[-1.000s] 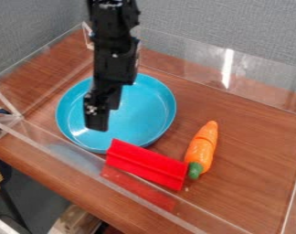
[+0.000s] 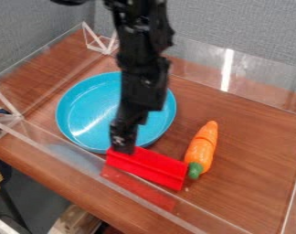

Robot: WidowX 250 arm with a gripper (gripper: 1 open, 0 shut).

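The black gripper [image 2: 126, 132] hangs over the front part of a blue plate [image 2: 89, 105], just above a red bar-shaped object [image 2: 151, 169] that lies in front of the plate. Its fingers are dark and blurred, so I cannot tell whether they are open or shut. An orange carrot [image 2: 202, 144] with a green end lies to the right, beside the red object's right end.
A clear low barrier runs along the table's edges. The wooden table [image 2: 254, 155] is bare on the right and at the back left. A dark blue item with yellow lettering and a light wooden object lie off the table at the lower left.
The arm has come forward and down, toward the viewer and to the right, from over the plate toward the red object. The plate, red object and carrot have not visibly moved.
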